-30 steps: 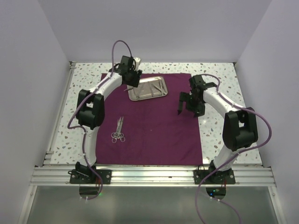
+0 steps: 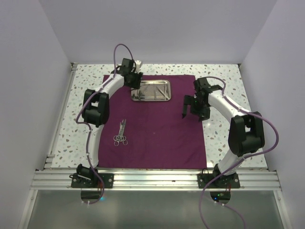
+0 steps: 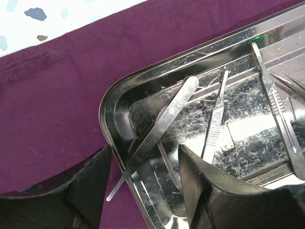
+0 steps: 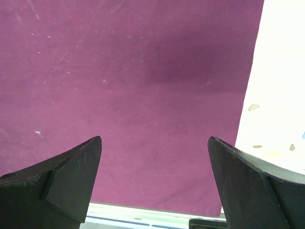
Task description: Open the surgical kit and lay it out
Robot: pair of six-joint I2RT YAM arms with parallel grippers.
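Observation:
A shiny metal tray (image 2: 150,99) lies near the cloth's back edge with several instruments in it. At its left corner, a metal scalpel handle rests across the rim with its tip (image 3: 113,192) sticking out over the cloth. My left gripper is open above that corner, a finger on either side of the scalpel handle, holding nothing. A scalpel handle (image 3: 214,125) and another slim instrument (image 3: 276,109) lie farther inside. Ring-handled instruments (image 2: 121,134) lie side by side on the purple cloth (image 2: 157,138). Over the cloth's right side, my right gripper stands open and empty.
The cloth's middle and front are bare. Speckled table (image 2: 66,138) shows along both sides and behind it. A metal rail (image 2: 152,174) runs along the front edge.
The tray has turned slightly clockwise and now sits squarer to the cloth's back edge. My left gripper shifted slightly left and down. The right arm barely moved.

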